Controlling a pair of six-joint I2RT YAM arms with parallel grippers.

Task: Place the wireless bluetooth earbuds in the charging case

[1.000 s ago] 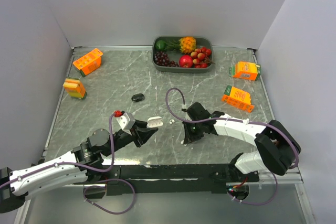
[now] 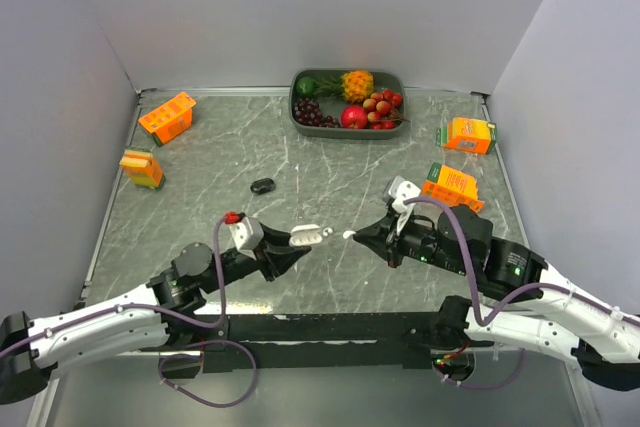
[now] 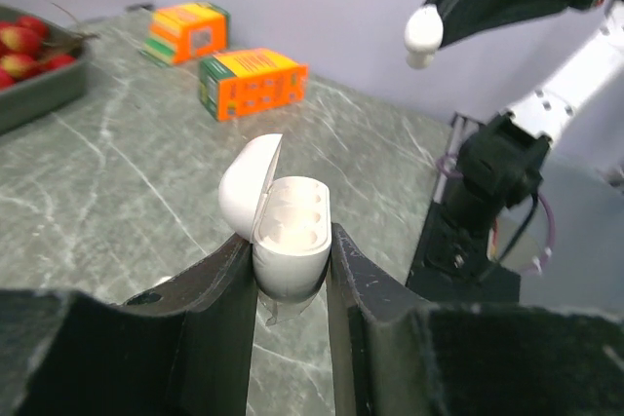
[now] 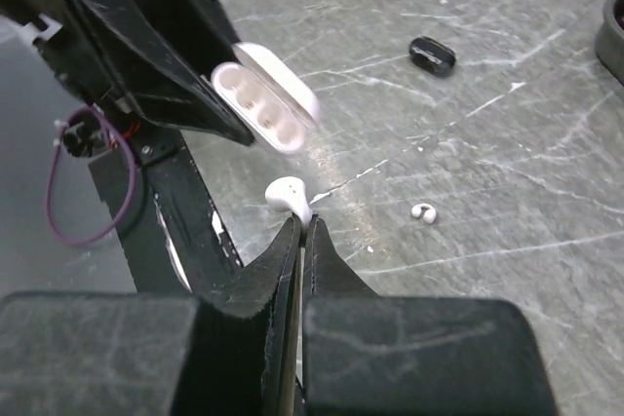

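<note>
The white charging case (image 3: 292, 231) is held with its lid (image 3: 249, 182) tilted up. My left gripper (image 2: 288, 245) is shut on it, and the case's hollows (image 4: 258, 104) face my right arm in the right wrist view. A white earbud (image 4: 286, 194) sits between the tips of my right gripper, which is shut on it by the stem end. That earbud hangs above the table to the right of the case, apart from it. A second small white earbud lies on the table; in the left wrist view it is mostly hidden behind my left fingers.
A small black case-like object (image 2: 262, 186) lies on the marble table (image 2: 215, 182), farther back. A grey fruit tray (image 2: 350, 134) stands at the back. Orange boxes line both sides. Much of the middle of the table is bare.
My right gripper has risen off the table with the earbud and turned so its tips point toward the case. The case has shifted slightly right with my left gripper, which stays shut on it.
</note>
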